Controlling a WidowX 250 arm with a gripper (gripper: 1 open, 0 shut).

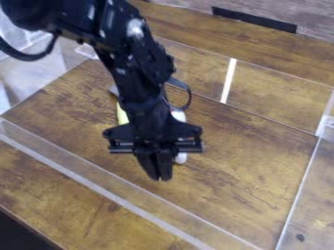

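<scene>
The black arm reaches down from the top left, and its gripper (156, 168) is low over the middle of the wooden table, in front of a white object (183, 154) that it mostly hides. A pale yellow elongated object (123, 115) shows in part behind the gripper's left side. The fingers are slightly open.
Clear plastic walls border the wooden tabletop (248, 176) along the front left, right and back. A white strip (229, 80) lies toward the back. The bare wood right of the gripper is free.
</scene>
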